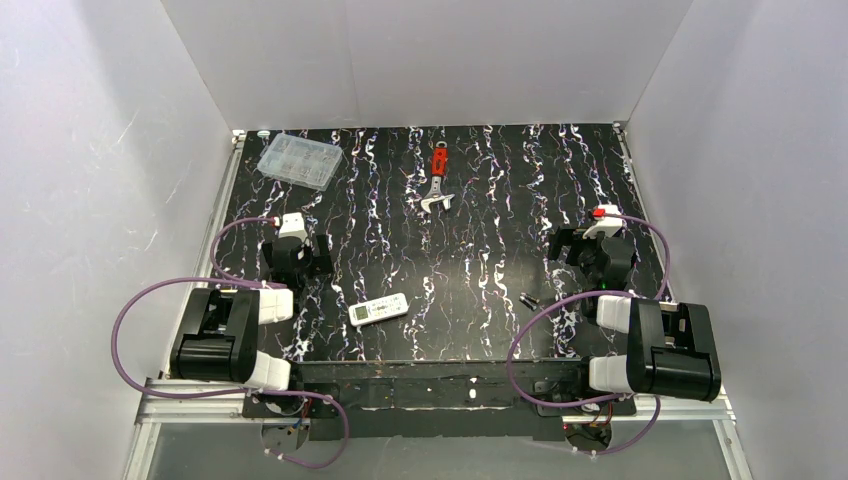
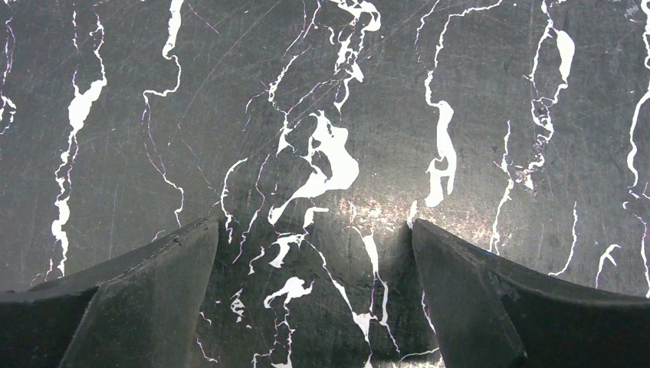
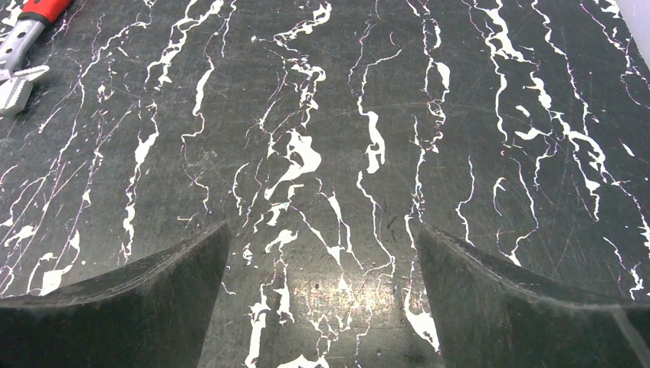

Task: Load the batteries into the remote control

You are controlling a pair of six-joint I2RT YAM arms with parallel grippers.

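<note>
The white remote control (image 1: pixel 379 309) lies near the table's front edge, left of centre, its screen end to the left. Whether its battery compartment is open cannot be told. Small dark batteries (image 1: pixel 529 301) lie together at the front right; they are too small to make out singly. My left gripper is open above bare table, to the left of and behind the remote. Off to the right of the batteries and farther back, my right gripper also stands open, with only tabletop between its fingers. Neither wrist view contains the remote or the batteries.
A clear plastic box (image 1: pixel 300 161) stands at the back left. An adjustable wrench (image 1: pixel 438 178) with a red handle lies at the back centre. Purple cables loop by both arms, one passing close to the batteries. The table's middle is free.
</note>
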